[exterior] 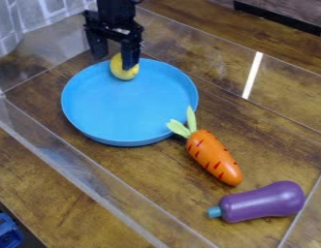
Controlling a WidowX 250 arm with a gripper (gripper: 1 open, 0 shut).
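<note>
A black gripper (pixel 113 43) is at the top, just above and behind a yellow object (pixel 124 68) on the back part of a blue plate (pixel 129 111). Whether the fingers are open or shut is unclear at this size. An orange toy carrot (pixel 212 155) with pale green leaves lies right of the plate, and a purple toy eggplant (pixel 261 201) lies at the lower right.
The wooden surface (pixel 253 116) is clear to the right of the plate only behind the carrot. A clear edge or wall runs along the left, with a blue object (pixel 5 231) at the lower left corner.
</note>
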